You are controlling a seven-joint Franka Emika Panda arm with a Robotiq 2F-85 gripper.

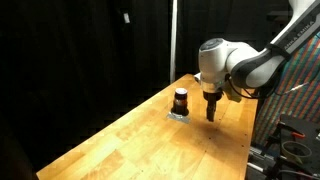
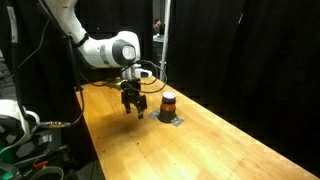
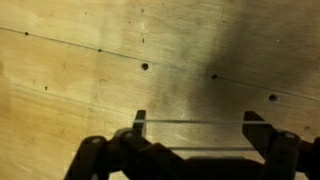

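A dark cylinder with a pale top and a reddish-brown band stands upright on the wooden table. Under it lies a flat grey patch. To its right in exterior view 1, my gripper points down at the table, apart from the cylinder. From the other side, the gripper appears left of the cylinder. In the wrist view the gripper is open, its dark fingertips wide apart above bare wood. Thin grey lines cross that gap; what they are I cannot tell.
The wooden table is largely bare, with broad free room at the front and to the left in exterior view 1. Seams and small dark holes mark its top. Black curtains hang behind.
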